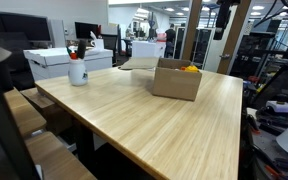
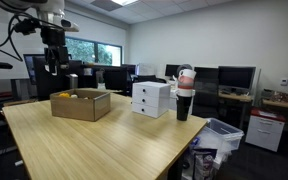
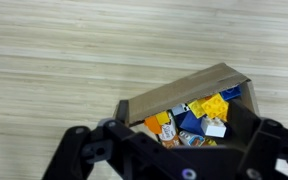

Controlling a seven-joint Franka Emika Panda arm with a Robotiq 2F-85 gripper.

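A cardboard box [image 1: 177, 84] stands open-topped on the wooden table. Its contents show in the wrist view: a yellow brick [image 3: 215, 107], a white block [image 3: 213, 127], an orange piece [image 3: 153, 124], and several blue pieces. My gripper hangs above the box, its two fingers wide apart and nothing visible between them. Exterior view 2 has the gripper [image 2: 56, 68] high over the box's left side, clear of the rim. The lower part of the box interior is hidden behind the gripper body in the wrist view.
A white container with dark-topped items [image 1: 78, 72] stands at the table's far left side. Behind it is a white drawer unit [image 2: 151, 99]. A flat tan sheet [image 1: 140, 63] lies beyond the box. Much of the wooden table [image 1: 134, 118] is bare.
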